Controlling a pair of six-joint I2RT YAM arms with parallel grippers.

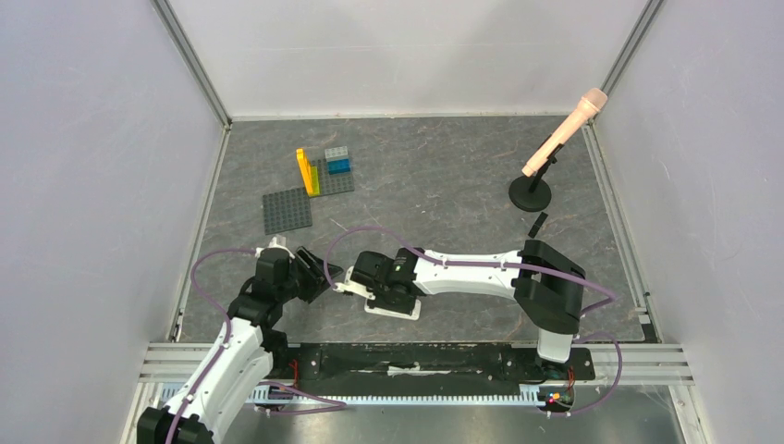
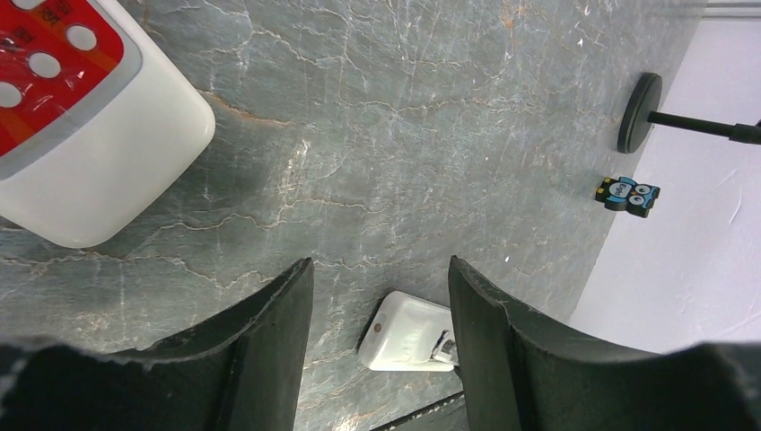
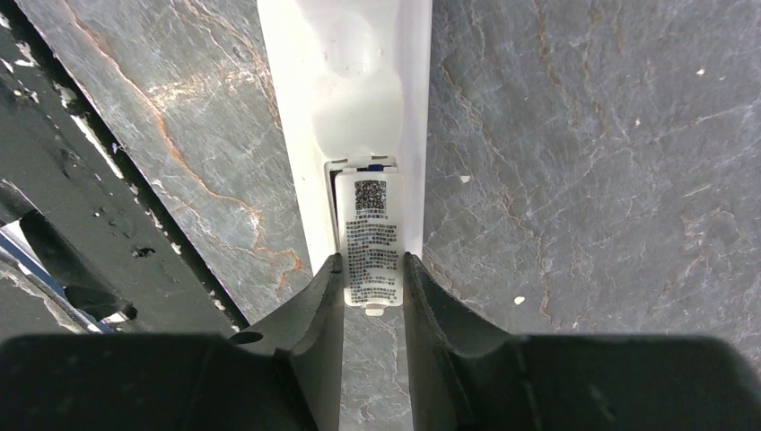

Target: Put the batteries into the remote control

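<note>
The white remote (image 3: 357,108) lies back up near the table's front edge, mostly under the right arm in the top view. My right gripper is shut on its white battery cover (image 3: 371,233), which has a printed label and sits over the lower compartment; a little blue shows at the cover's top edge, and any batteries are otherwise hidden. My left gripper hangs part open left of the remote, nothing between its fingertips. A red-and-white button device (image 2: 117,153) fills the upper left of the left wrist view.
Building plates with bricks (image 1: 287,211) lie at the back left. A microphone on a stand (image 1: 529,192) stands at the right, with a small dark object (image 1: 537,225) in front of it. The middle back of the table is clear. The black front edge (image 1: 407,361) is close by.
</note>
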